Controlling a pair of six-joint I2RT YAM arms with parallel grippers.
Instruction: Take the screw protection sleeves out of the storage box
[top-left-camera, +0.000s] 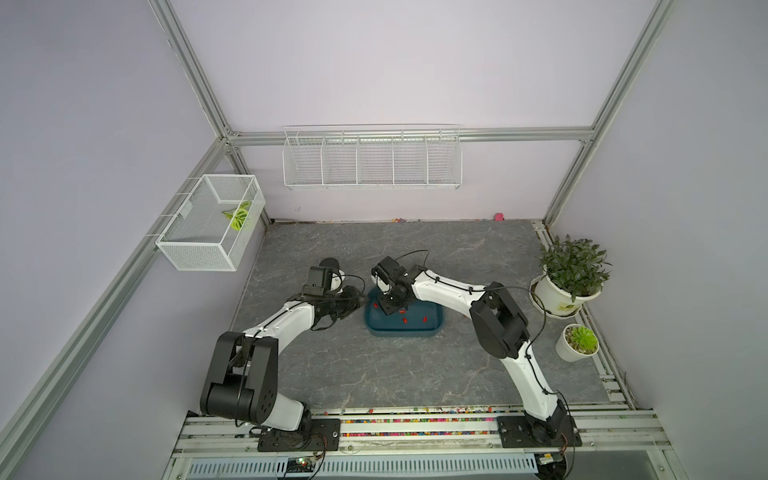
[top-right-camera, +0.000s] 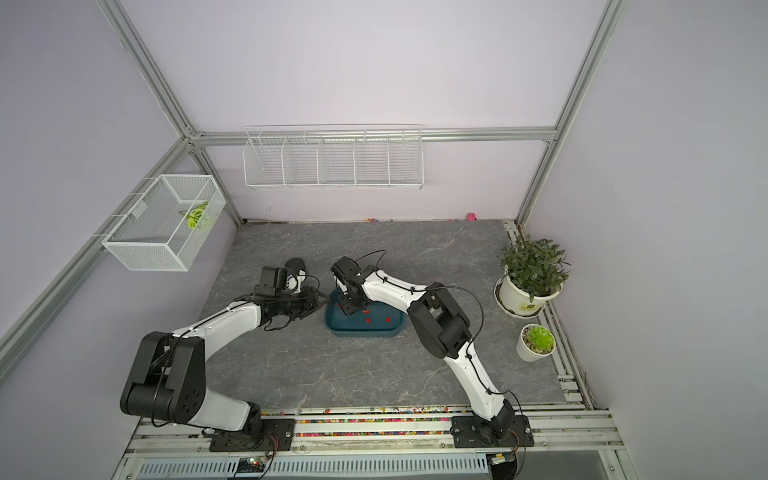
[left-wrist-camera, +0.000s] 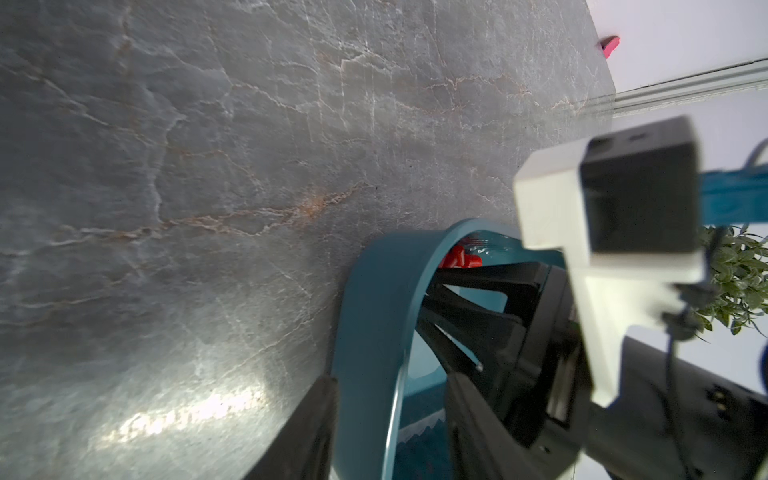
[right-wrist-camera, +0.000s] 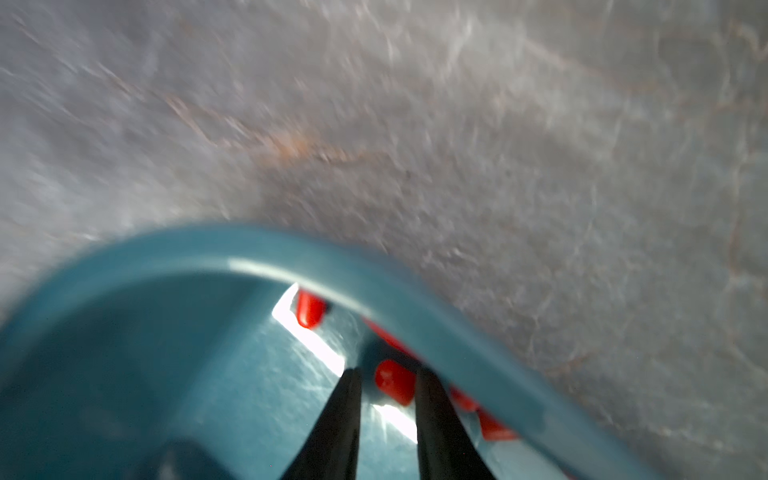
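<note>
The teal storage box (top-left-camera: 404, 333) sits mid-table, with red sleeves (top-left-camera: 425, 319) scattered on its floor. My left gripper has its fingers parted, one on either side of the box's left wall, with gaps showing. My right gripper reaches into the box near its far left corner. Its fingers stand a little apart, and a red sleeve (right-wrist-camera: 394, 382) shows in the gap between their tips; whether they touch it I cannot tell. Another sleeve (right-wrist-camera: 310, 309) lies just past it, and a red one (right-wrist-camera: 494, 426) is partly hidden under the rim.
Two potted plants, a leafy one (top-left-camera: 575, 268) and a small succulent (top-left-camera: 582, 340), stand at the right table edge. White wire baskets hang on the back wall (top-left-camera: 373, 160) and left side (top-left-camera: 209, 224). Front and back table areas are clear.
</note>
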